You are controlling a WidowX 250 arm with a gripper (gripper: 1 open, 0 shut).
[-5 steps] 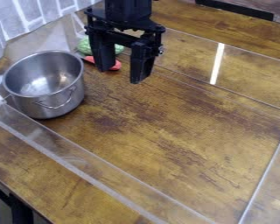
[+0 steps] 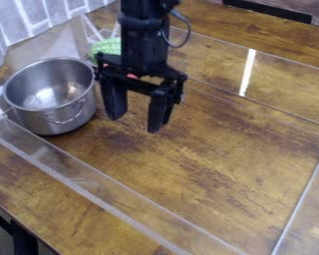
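My black gripper [image 2: 136, 113] hangs over the wooden table just right of a steel pot [image 2: 48, 100], its two fingers wide apart with nothing seen between them. Behind it, a green object [image 2: 107, 48] sits at the back left, and a small red item near it is mostly hidden by the gripper.
The wooden table [image 2: 215, 169] is clear to the right and front. Transparent strips run along its left front and right sides. A wrinkled pale cloth or sheet lies at the upper left.
The gripper has come down and toward the front, now lower beside the pot and covering more of the red item. The pot has not moved.
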